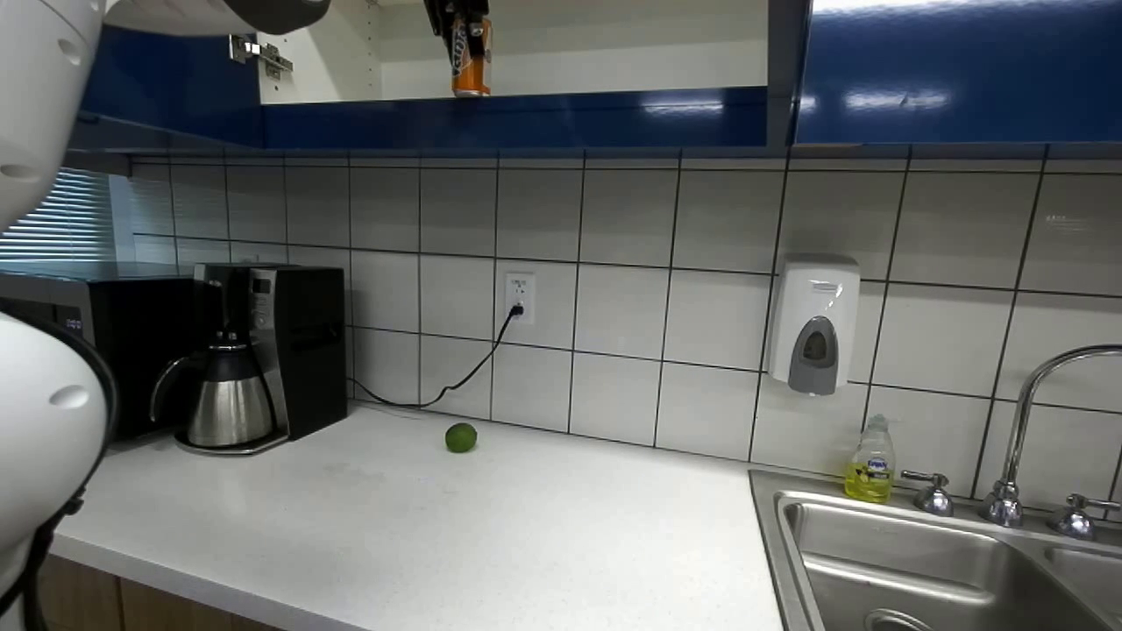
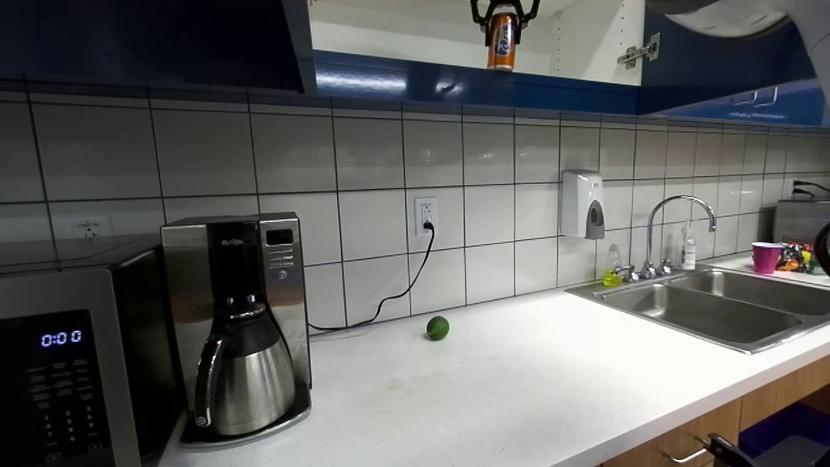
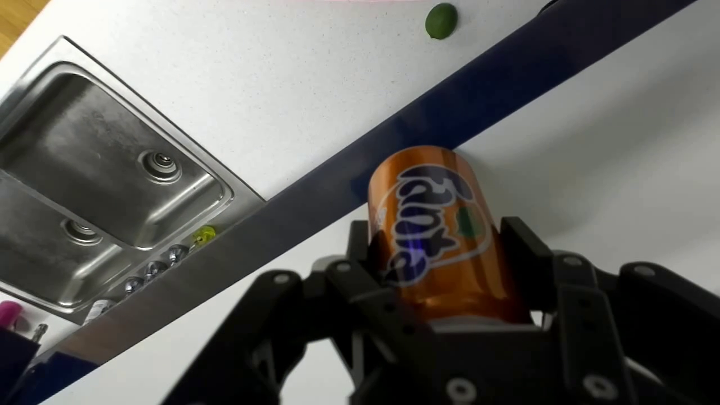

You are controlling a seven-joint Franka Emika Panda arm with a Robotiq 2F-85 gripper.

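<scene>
An orange Fanta can (image 3: 432, 229) is between the fingers of my gripper, which is shut on it from both sides. In exterior view 1 the can (image 1: 472, 68) hangs upright at the opening of the upper cabinet, its base close to the cabinet's blue front edge (image 1: 515, 121). From exterior view 2 the black gripper (image 2: 504, 23) is seen gripping the can (image 2: 502, 50) near its top. Whether the base touches the shelf cannot be told.
On the white counter (image 2: 498, 373) lies a green lime (image 2: 437, 327). The coffee maker (image 2: 233, 311) and microwave (image 2: 70, 342) stand at one end, the sink (image 2: 700, 311) at the other. An open cabinet door (image 1: 179, 84) borders the shelf. The visible shelf (image 3: 641, 148) looks bare.
</scene>
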